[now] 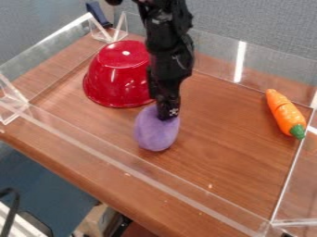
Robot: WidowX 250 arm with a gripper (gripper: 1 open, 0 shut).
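Observation:
The black gripper (166,109) reaches down from the top centre onto a purple oval object (156,131), its tips at the upper end of that object. Whether the fingers are closed on it is hard to tell, as the dark fingers overlap it. A red upturned bowl (111,76) stands just left and behind the gripper. An orange toy carrot (284,113) with a green top lies at the right.
The wooden surface (223,176) is bordered by low clear plastic walls. Free room lies right of and in front of the purple object. A grey wall rises behind.

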